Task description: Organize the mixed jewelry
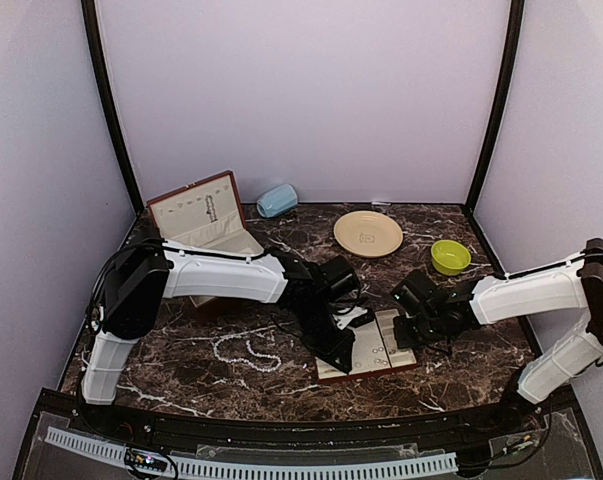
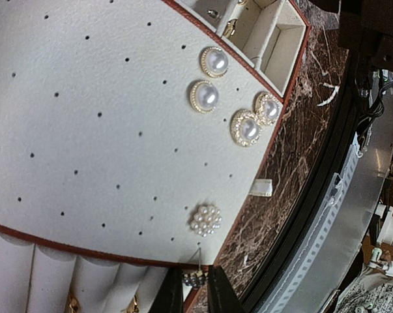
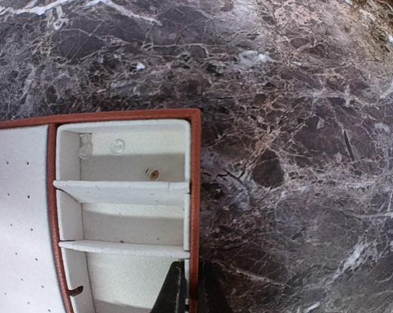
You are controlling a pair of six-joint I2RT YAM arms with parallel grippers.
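The jewelry tray (image 2: 85, 130) has a pale board pierced with small holes. Four round pearl studs, one of them a pearl stud (image 2: 204, 96), sit near its divided compartments, and a pearl cluster earring (image 2: 206, 220) lies near one corner. At that corner my left gripper is shut on a small beaded earring (image 2: 195, 280), its thin pin pointing over the board. In the right wrist view, my right gripper is shut on the tray's outer wall (image 3: 195, 195), one finger on each side. The top compartment holds a small stud (image 3: 153, 174) and clear pieces.
A pearl necklace (image 1: 226, 358) lies left of the tray. Behind stand an open jewelry box (image 1: 196, 210), a blue cup (image 1: 277, 201), a beige plate (image 1: 368, 233) and a green bowl (image 1: 450, 257). Bare marble surrounds the tray's front and right.
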